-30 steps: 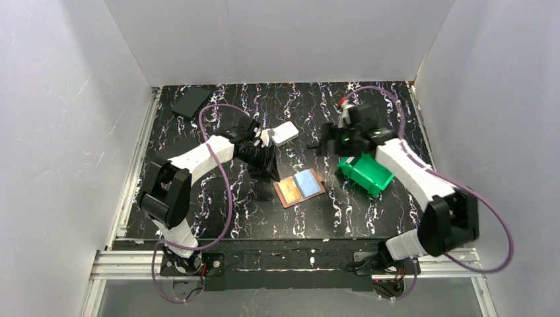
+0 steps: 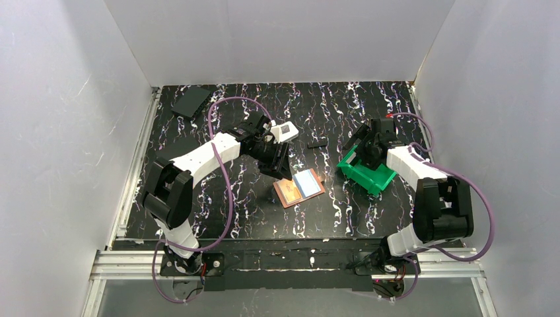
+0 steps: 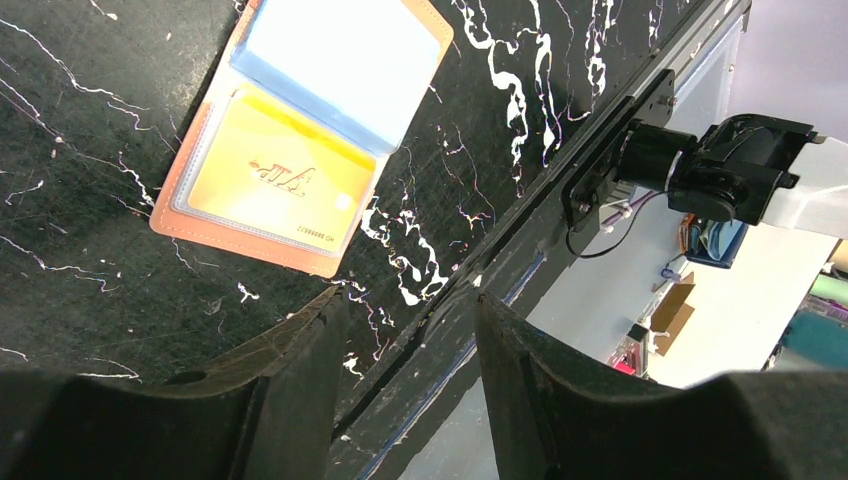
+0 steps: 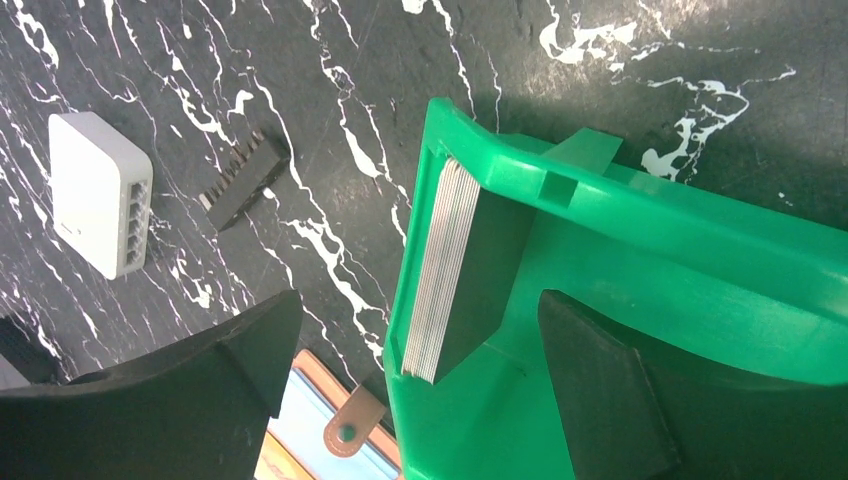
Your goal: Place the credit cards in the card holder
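Note:
The brown card holder [image 2: 284,203] lies spread flat near the table's middle front. In the left wrist view, one of its pockets holds a yellow card [image 3: 280,175], and a pale blue-white panel [image 3: 335,65] covers the other half. A stack of cards [image 4: 441,270] leans on edge against one end wall inside the green bin [image 4: 640,225]. Above that end of the bin, my right gripper stands open, a finger to either side of the stack without closing on it. Close above the holder's far left side is my left gripper, its fingers apart and nothing between them.
A white box [image 2: 285,131] sits behind the holder, and a small black block [image 2: 317,142] lies to its right. At the back left is a dark flat panel [image 2: 191,102]. Bare table shows in front of the holder.
The right arm has swung rightward from left of the green bin to over it. My left gripper has shifted slightly right, toward the holder. The holder and bin have stayed put.

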